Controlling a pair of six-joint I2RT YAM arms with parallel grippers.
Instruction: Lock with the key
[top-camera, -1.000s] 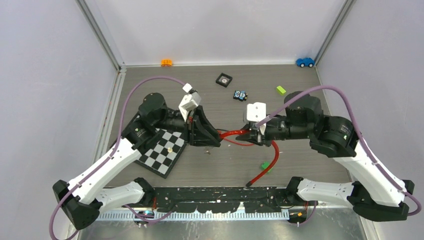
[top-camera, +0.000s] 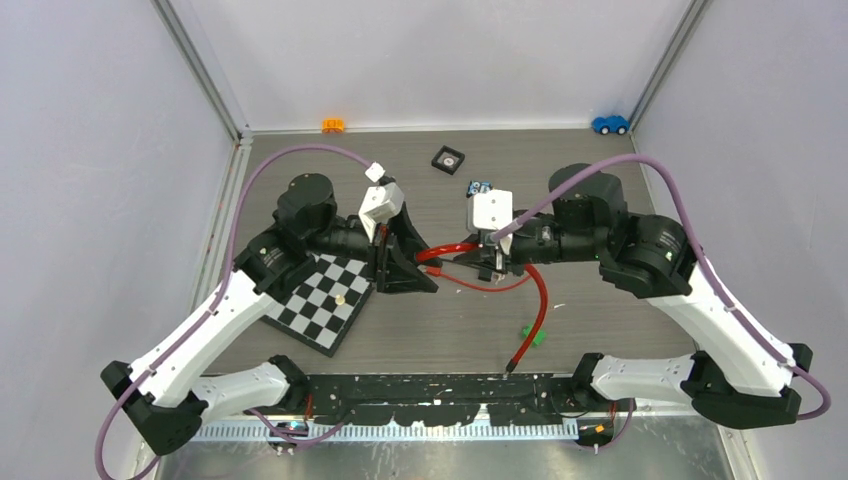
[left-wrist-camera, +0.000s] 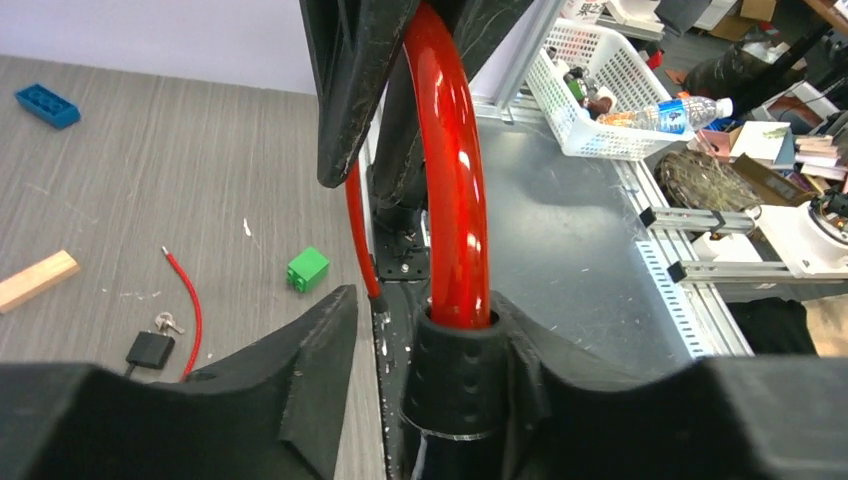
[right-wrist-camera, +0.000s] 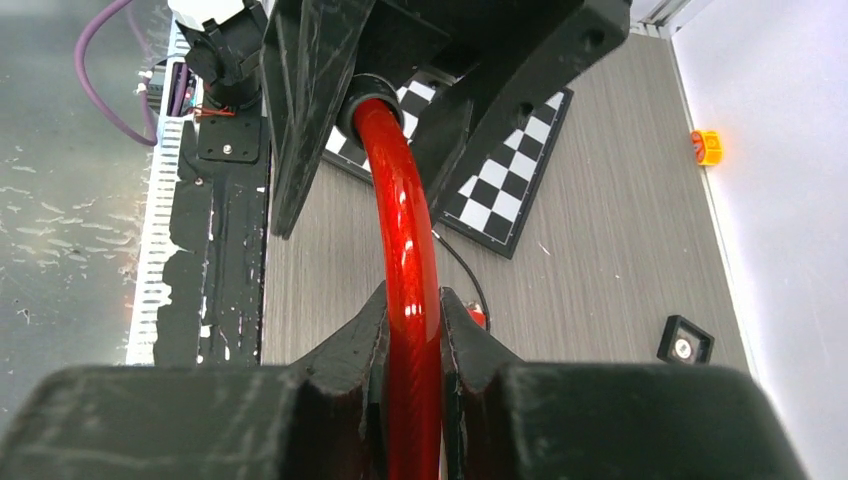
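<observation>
A thick red cable (top-camera: 535, 300) bends between my two arms, its capped free end (top-camera: 511, 366) hanging near the table's front. My right gripper is shut on the red cable. At the cable's other end is a black lock cylinder (left-wrist-camera: 455, 390). It lies between the spread fingers of my left gripper (top-camera: 432, 270), with a gap visible on one side in the left wrist view. Silver keys (left-wrist-camera: 168, 322) lie on the table beside a small black block (left-wrist-camera: 150, 350), near a thin red cable (left-wrist-camera: 192, 300).
A checkered board (top-camera: 325, 300) lies under the left arm. A green block (left-wrist-camera: 308, 269), a black square piece (top-camera: 448, 159) and a blue toy car (top-camera: 610, 125) are on the table. Bare table shows at the back.
The left gripper's fingers have spread from closed together. The right arm has moved left and slightly back, covering a yellow-green block, and the hanging cable end has shifted right.
</observation>
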